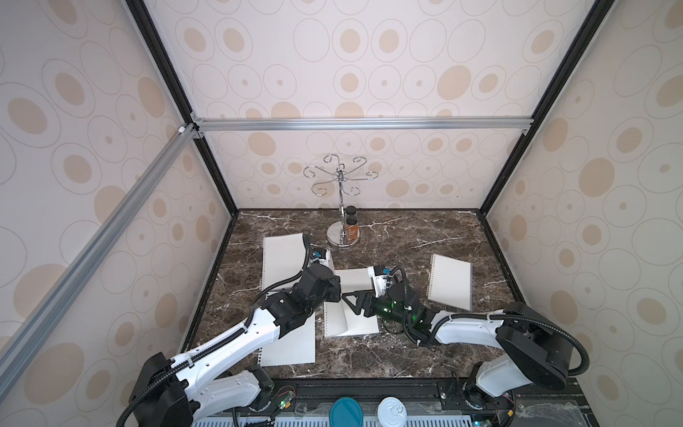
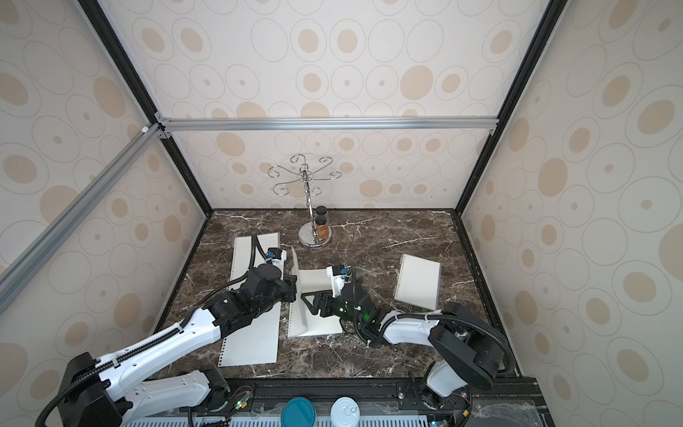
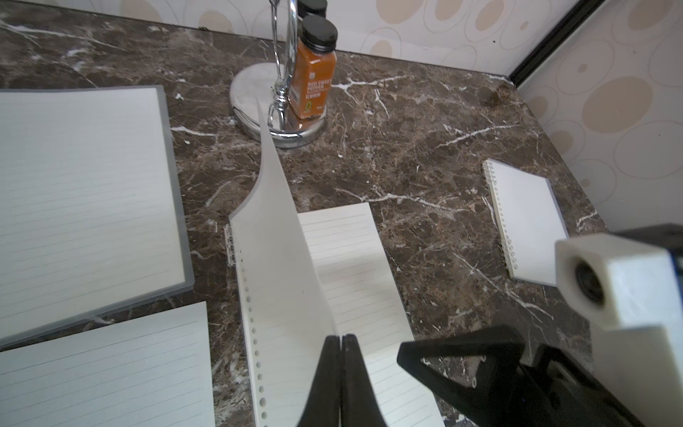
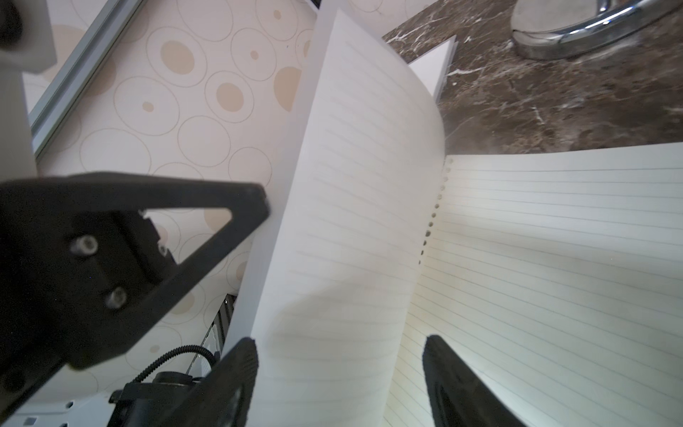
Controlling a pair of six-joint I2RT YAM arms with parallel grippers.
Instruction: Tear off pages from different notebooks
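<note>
The middle notebook point(image 2: 321, 321) lies open with a page point(image 3: 277, 291) curled upright along its perforated left side. My left gripper is over that page, its fingers closed together; the page's edge runs behind them, and whether paper is between them is unclear. My right gripper stands part open at the right of the raised page, which appears between and beyond its fingertips in the right wrist view. Two notebooks lie at the left, one behind point(image 3: 85, 199), one in front point(image 3: 106, 370); a smaller spiral notebook point(image 1: 449, 281) lies at the right.
A chrome stand point(image 1: 333, 235) with spice jars point(image 3: 313, 78) stands at the back middle. Bare marble point(image 1: 419, 231) is clear at the back right. Walls with metal rails enclose the table.
</note>
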